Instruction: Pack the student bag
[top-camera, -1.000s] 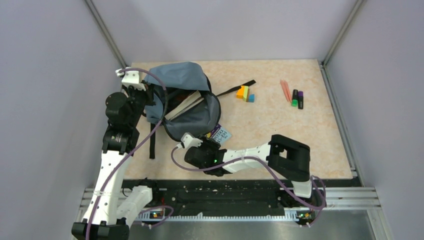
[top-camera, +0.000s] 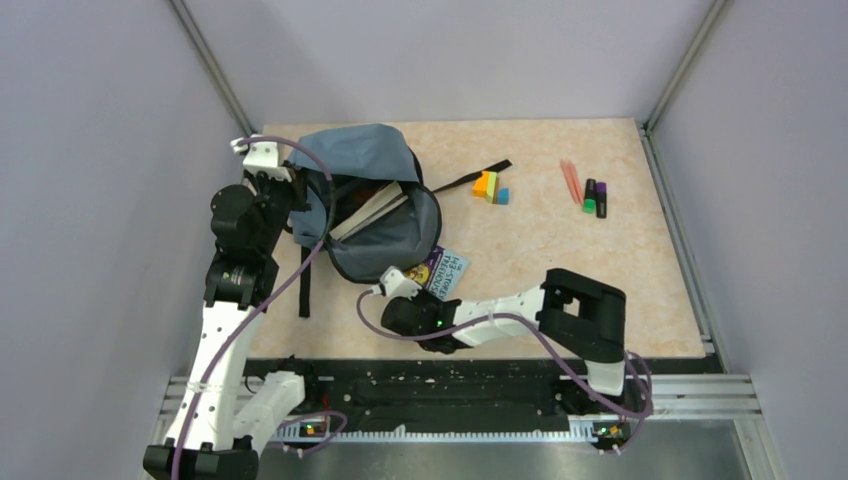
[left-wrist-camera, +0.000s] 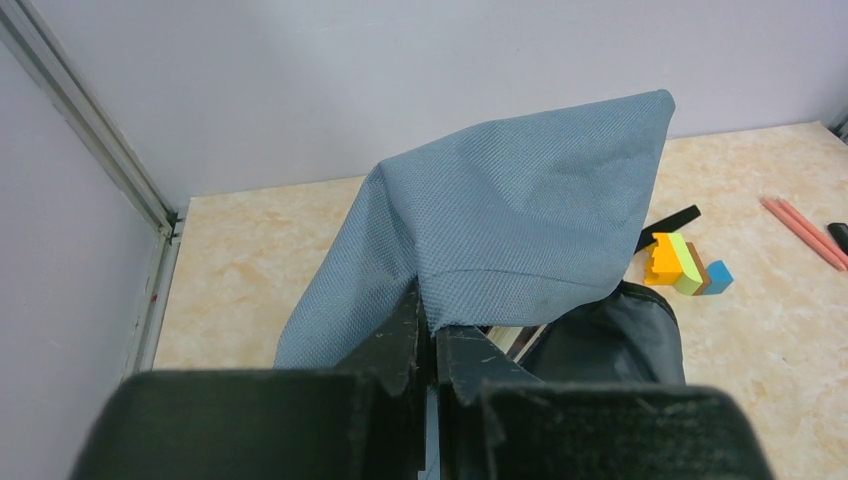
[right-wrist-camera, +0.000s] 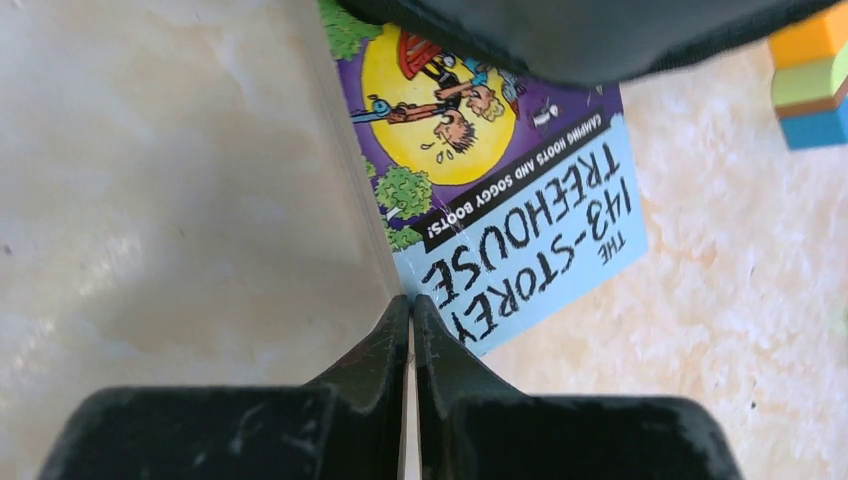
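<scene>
The grey-blue bag (top-camera: 385, 240) lies open at the left of the table, light-edged items inside. My left gripper is shut on its raised fabric flap (left-wrist-camera: 530, 200). A book, The 143-Storey Treehouse (right-wrist-camera: 500, 240), lies flat on the table, its far part hidden under the bag's front edge (right-wrist-camera: 600, 40). My right gripper is shut at the book's near left corner, with nothing seen between its fingertips.
Coloured blocks (top-camera: 490, 188) sit right of the bag. Pink pencils (top-camera: 570, 182) and several markers (top-camera: 601, 200) lie at the back right. The middle right of the table is clear.
My right gripper has shifted slightly right and toward the front, and more of the book shows in the top view. The left arm and bag look unchanged.
</scene>
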